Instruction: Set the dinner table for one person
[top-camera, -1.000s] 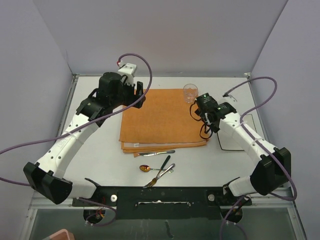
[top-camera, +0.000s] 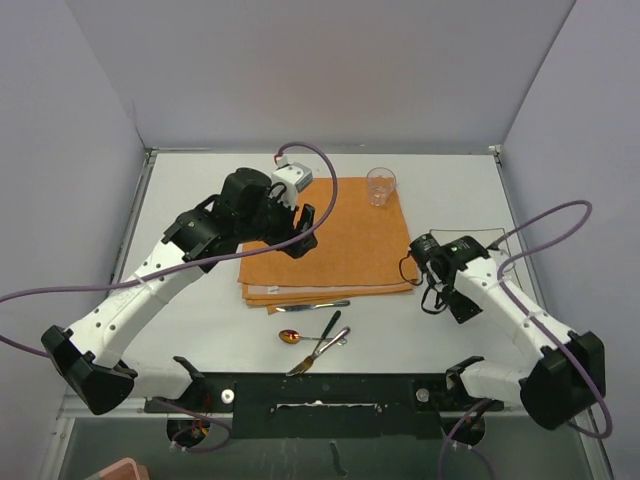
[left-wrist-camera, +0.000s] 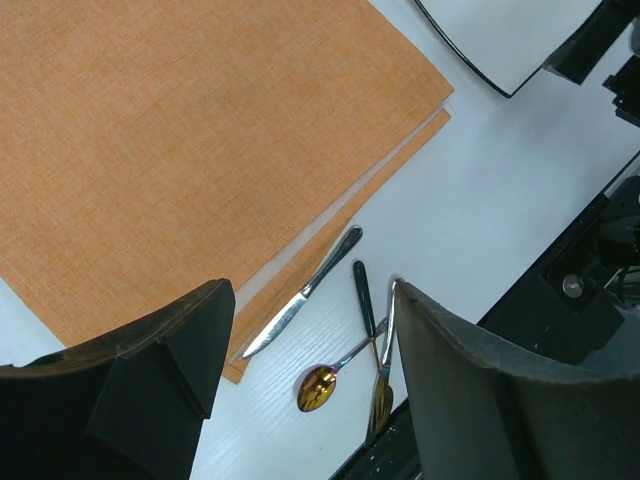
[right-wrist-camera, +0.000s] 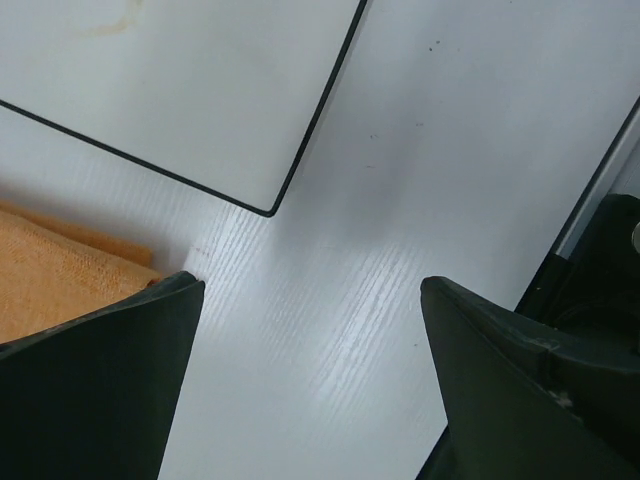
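Observation:
An orange cloth lies flat across the middle of the table, its layers slightly offset at the near edge. Over it hovers my left gripper, open and empty. Just off that near edge lies a knife. A spoon, a fork and a dark-handled utensil overlap in a heap nearer me. To the cloth's right is a flat white square plate with a dark rim. My right gripper stands open near the plate's near corner, nothing between its fingers.
A clear glass stands at the cloth's far right corner. Bare white table shows on the left and around the cutlery. Grey walls close in the sides and back.
The right gripper went down and right from the cloth's right edge. My left gripper drifted right and nearer over the cloth. The tableware stayed put.

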